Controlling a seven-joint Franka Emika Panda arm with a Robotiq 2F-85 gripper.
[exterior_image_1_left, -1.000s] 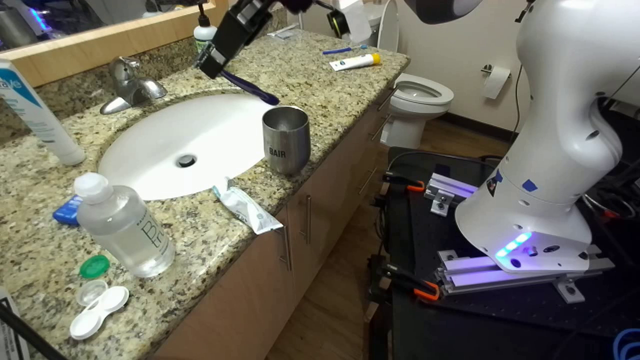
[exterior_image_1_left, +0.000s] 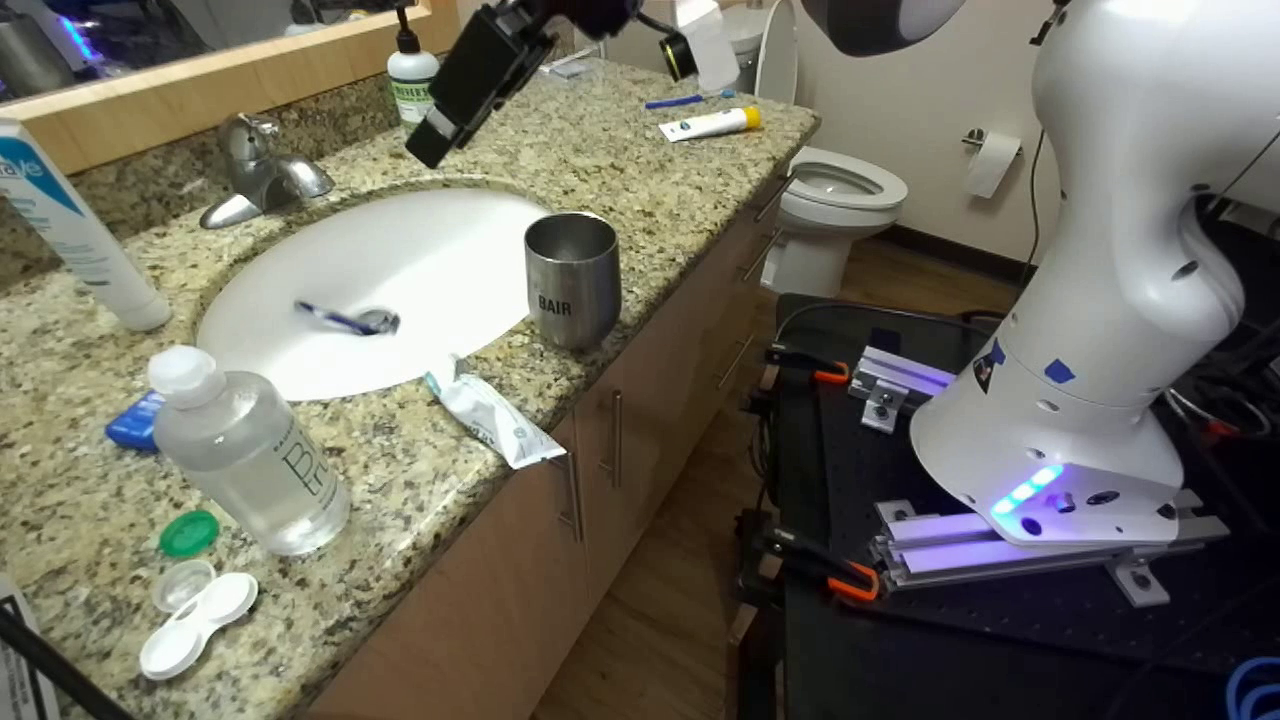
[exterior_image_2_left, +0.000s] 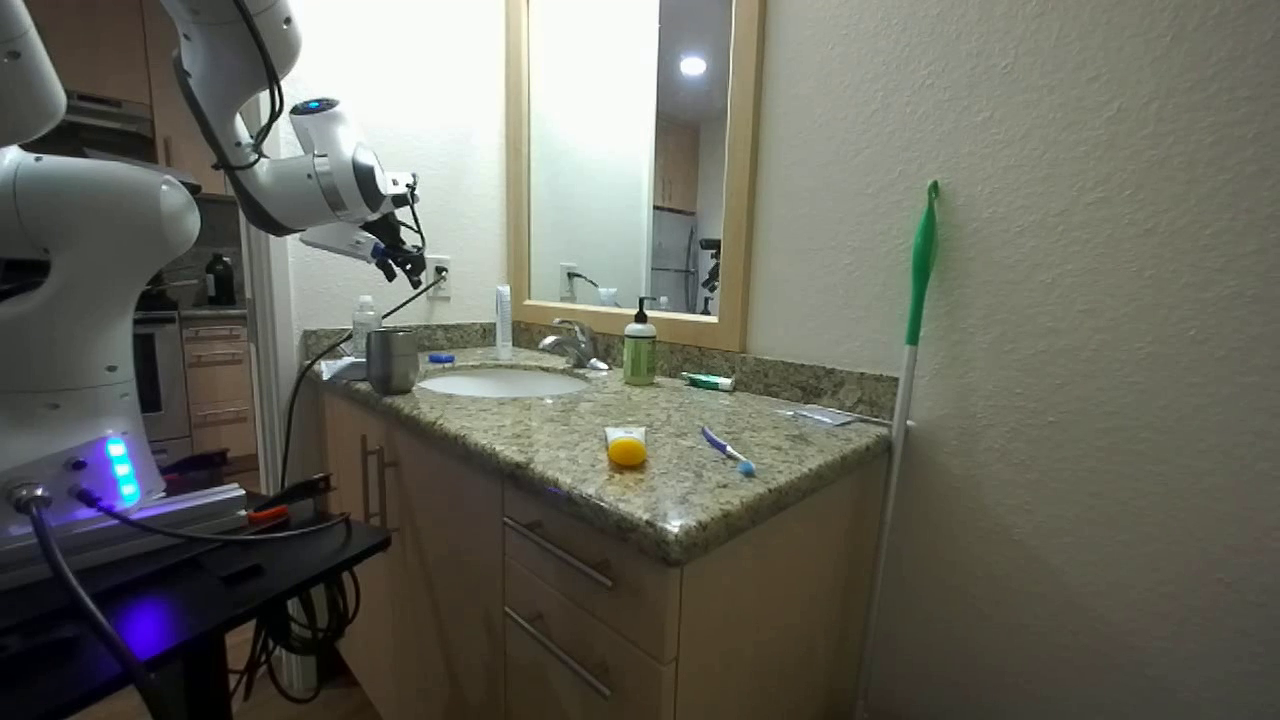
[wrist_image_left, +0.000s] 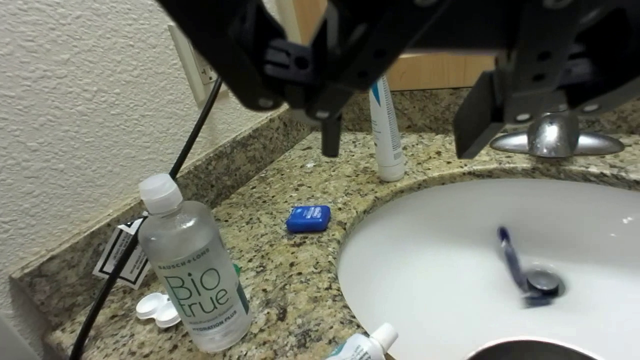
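Observation:
A dark blue razor (wrist_image_left: 512, 261) lies in the white sink bowl (wrist_image_left: 414, 270), one end at the drain. In the wrist view my gripper has its fingers apart, with nothing held between them. Exterior view 1 shows the gripper (exterior_image_1_left: 429, 142) high over the far side of the sink, clear of the razor. A steel cup (exterior_image_1_left: 573, 282) marked BAIR stands upright on the counter by the sink's front edge; only its rim (wrist_image_left: 528, 343) shows in the wrist view.
Around the sink are a clear bottle (wrist_image_left: 201, 282), a blue floss box (wrist_image_left: 308, 219), a standing white tube (wrist_image_left: 387, 141), a crumpled tube (exterior_image_1_left: 492, 414) and the faucet (exterior_image_1_left: 258, 174). A soap bottle (exterior_image_2_left: 641, 348) stands near the mirror. The front right counter in exterior view 2 has free room.
A second ago the razor was in my gripper, sticking out towards the cup. Now it is out of the fingers and down in the sink. The gripper has shifted slightly; the cup is unmoved.

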